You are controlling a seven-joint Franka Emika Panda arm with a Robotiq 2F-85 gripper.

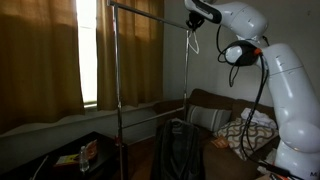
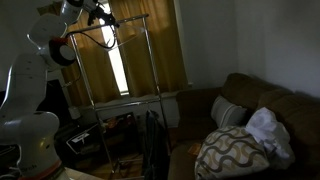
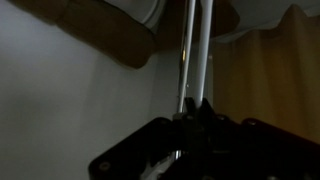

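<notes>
High in exterior view 1, my gripper is beside the right end of the metal rack's top bar. It is shut on a thin white piece, which shows as a narrow loop hanging below it, perhaps a hanger. The wrist view shows this white piece as a pale rod running into the dark fingers. Just left of it there, the rack's shiny upright passes close by. In exterior view 2 the gripper is at the top left, dim against the curtains. Whether the white piece touches the rack, I cannot tell.
A black bag or garment stands below the rack. To the right is a brown sofa with a patterned cushion and white cloth. A dark table with small items is at the left. Brown curtains hang behind.
</notes>
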